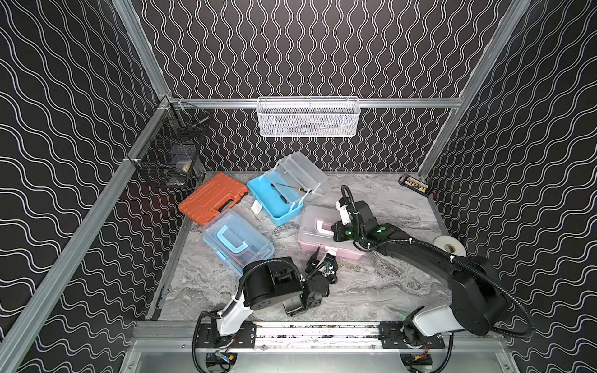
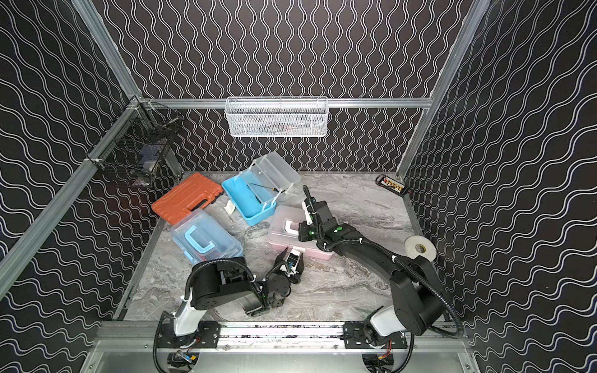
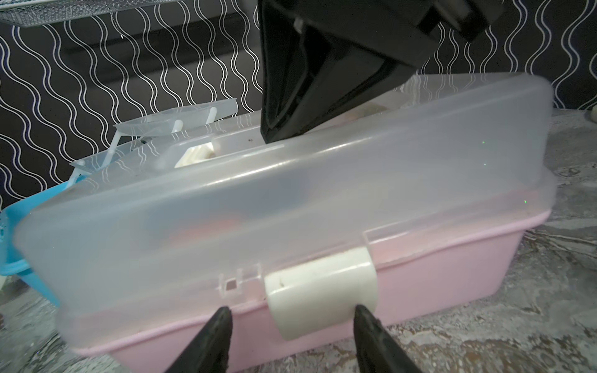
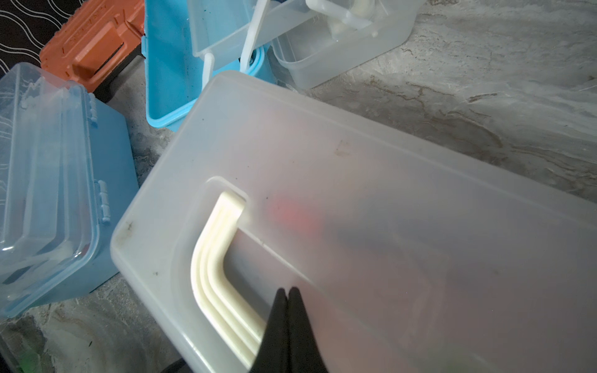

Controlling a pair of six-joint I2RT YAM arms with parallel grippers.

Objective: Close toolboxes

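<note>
The pink toolbox (image 1: pixel 304 243) lies with its clear lid (image 4: pixel 398 205) down over the base. A white latch (image 3: pixel 323 289) on its front overlaps the seam. At that front side, the fingers of my left gripper stand apart with the latch in line between them; whether they press on it cannot be told. My right gripper is shut above the lid, beside the cream handle (image 4: pixel 217 267). Farther back, a blue toolbox (image 2: pixel 252 208) stands open, its clear lid (image 2: pixel 278 172) folded back. Another blue toolbox (image 2: pixel 207 241) at left has its lid down.
An orange case (image 1: pixel 211 197) lies at the far left, touching the left blue toolbox. Toward the right are a tape roll (image 1: pixel 449 245) and a small black case (image 1: pixel 414 184). The tabletop (image 1: pixel 398 199) behind the right arm is mostly clear, with the tape roll just past the arm and a small black item in the back right corner.
</note>
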